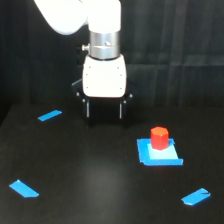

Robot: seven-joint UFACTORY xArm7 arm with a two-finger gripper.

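The white arm with its gripper (106, 108) hangs over the back middle of the dark table (100, 170). Its two small fingers stand apart, open, with nothing visible between them. To its right, a red block (159, 137) sits on a light blue square (164, 154) edged with darker blue tape.
A blue tape strip lies at the back left, with another at the front left (24, 188) and one at the front right (196, 196). The table is otherwise clear, with a dark curtain behind.
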